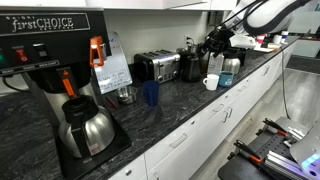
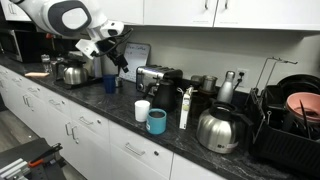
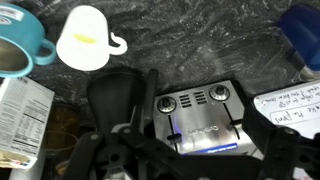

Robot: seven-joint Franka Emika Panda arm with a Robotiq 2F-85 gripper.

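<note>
Above the counter my gripper point(image 1: 207, 48) hangs open, higher than the objects below. In the wrist view its dark fingers are spread along the bottom edge over the silver toaster point(image 3: 205, 118), with nothing held between them. A white mug point(image 3: 84, 38) stands at the upper left of that view, beside a teal mug point(image 3: 22, 40). Exterior view 2 has the white mug point(image 2: 142, 108) and the teal mug point(image 2: 156, 121) near the counter's front edge. A dark blue cup point(image 1: 151, 93) stands in front of the toaster point(image 1: 157, 66) in exterior view 1.
A coffee maker point(image 1: 60, 60) with a steel carafe point(image 1: 88, 130) fills the left end. By the mugs are a black appliance point(image 2: 166, 94), a white carton point(image 2: 185, 108), a steel thermos point(image 2: 220, 128) and a black dish rack point(image 2: 285, 135). Clear counter lies before the coffee maker.
</note>
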